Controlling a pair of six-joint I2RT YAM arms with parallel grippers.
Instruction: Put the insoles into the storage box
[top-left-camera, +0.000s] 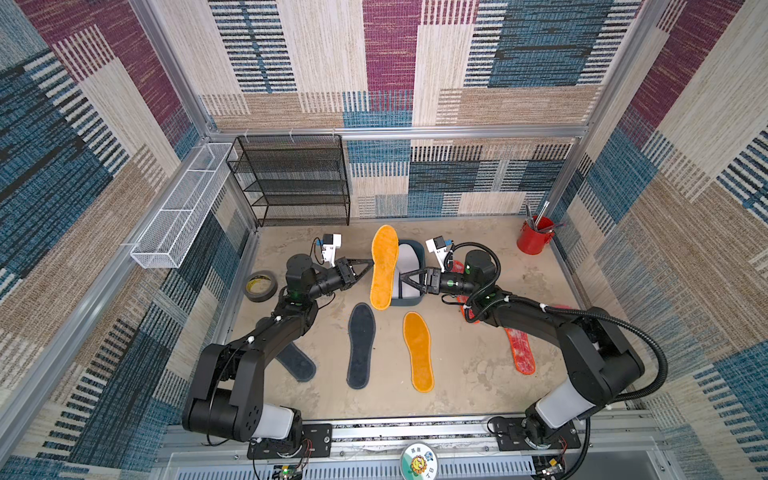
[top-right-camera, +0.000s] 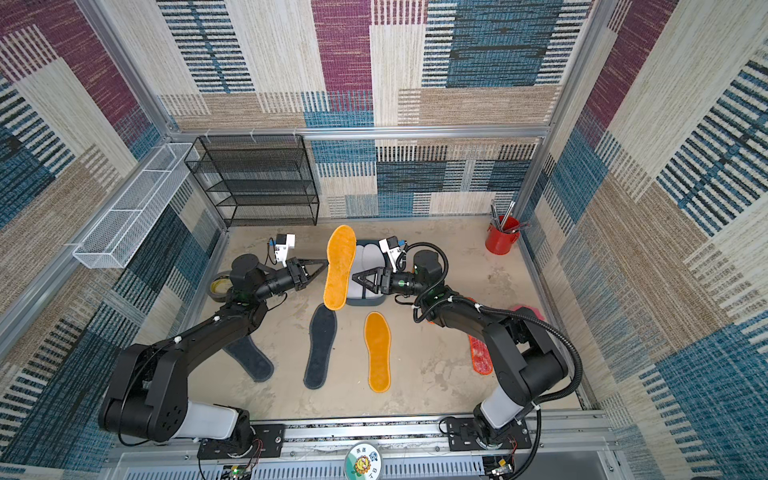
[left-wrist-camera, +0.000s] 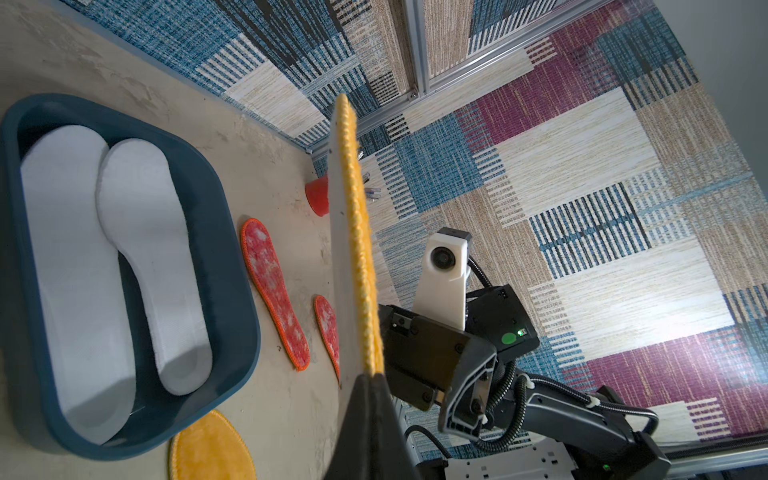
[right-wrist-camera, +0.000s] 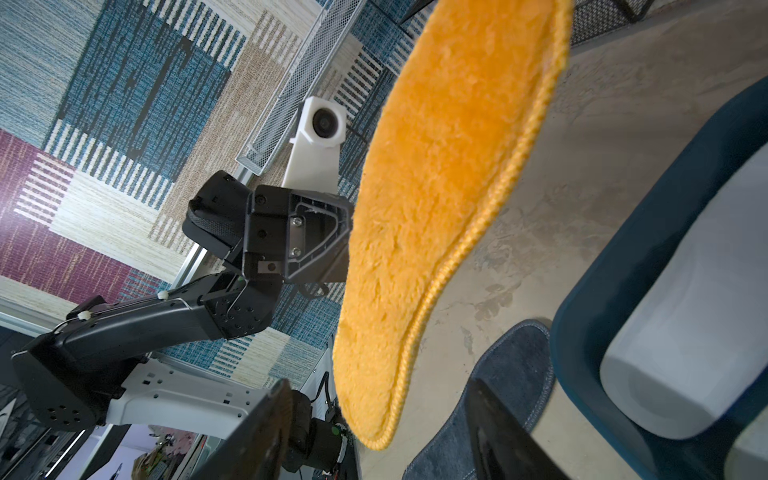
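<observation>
An orange insole (top-left-camera: 385, 266) hangs upright from my left gripper, shut on its edge, beside the blue-grey storage box (left-wrist-camera: 240, 320), which holds two white insoles (left-wrist-camera: 80, 280). My right gripper stands open, its fingertips just short of the orange insole in the top left view. A second orange insole (top-left-camera: 419, 352) lies in front of the box, and a dark grey insole (top-left-camera: 361, 344) lies to its left. Another dark insole (top-left-camera: 297, 364) and red insoles (top-left-camera: 520, 352) lie out to the sides.
A black wire shelf (top-left-camera: 288, 180) and a white wire basket (top-left-camera: 180, 208) are at the back left. A red cup with tools (top-left-camera: 534, 238) stands back right. A tape roll (top-left-camera: 261, 286) lies at the left.
</observation>
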